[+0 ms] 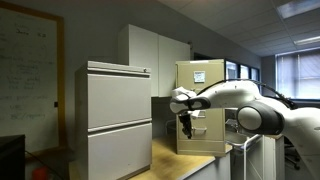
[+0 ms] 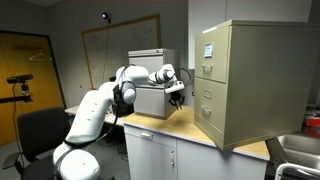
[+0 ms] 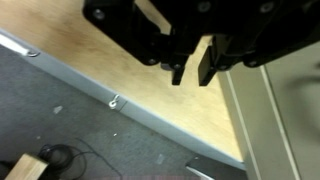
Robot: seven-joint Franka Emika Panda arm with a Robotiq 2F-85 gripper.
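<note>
My gripper (image 1: 187, 134) points down in front of the beige filing cabinet (image 1: 200, 75), above the wooden worktop (image 1: 172, 157). In exterior view 2, the gripper (image 2: 177, 101) is between that beige cabinet (image 2: 245, 85) and the light grey cabinet (image 2: 147, 104). From the wrist, two dark fingers (image 3: 178, 75) are a narrow gap apart. Nothing clear shows between them, and I cannot tell whether they grip anything. Below them lie bare wood (image 3: 130, 75) and the worktop's metal edge (image 3: 90, 85); the beige cabinet's side (image 3: 255, 110) is at the right.
The grey two-drawer cabinet (image 1: 118, 120) stands left of the arm in exterior view 1. White wall cupboards (image 1: 155, 50) hang behind. Bare worktop (image 2: 180, 126) lies between the cabinets. A black office chair (image 2: 30, 145) is on the floor at left.
</note>
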